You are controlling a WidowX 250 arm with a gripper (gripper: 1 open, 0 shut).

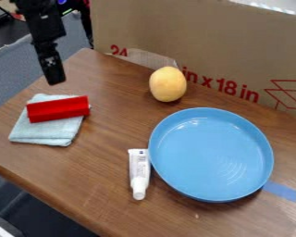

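The black gripper (51, 68) hangs open at the upper left, above and apart from a red cylinder (58, 108). The cylinder lies on a folded pale blue cloth (40, 131) on the wooden table (114, 167).
A yellow round object (168, 84) sits near the cardboard (213, 42) at the back. A blue plate (211, 154) is on the right, with a white tube (140, 173) at its left. The table's middle is clear.
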